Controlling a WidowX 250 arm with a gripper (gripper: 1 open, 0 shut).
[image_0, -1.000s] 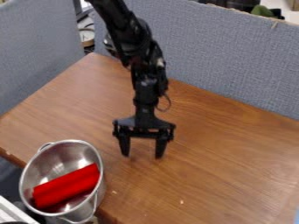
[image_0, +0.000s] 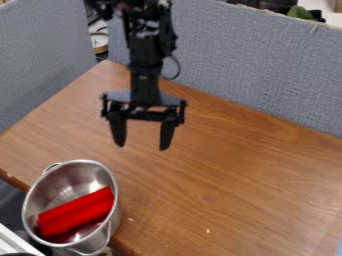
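Note:
The black gripper (image_0: 142, 130) hangs over the wooden table in the upper middle of the camera view, its two fingers spread open with nothing visible between them. Below and left of it, apart from it, a steel pot (image_0: 102, 232) holds a red elongated object (image_0: 75, 212) in the lower left corner.
The table (image_0: 234, 185) is bare to the right of and around the gripper. Grey padded walls (image_0: 254, 65) stand along the back and left sides. A white object and a dark rim sit at the bottom left edge, beside the pot.
The arm has moved up and slightly left, nearer the camera. The pot and red object look unchanged.

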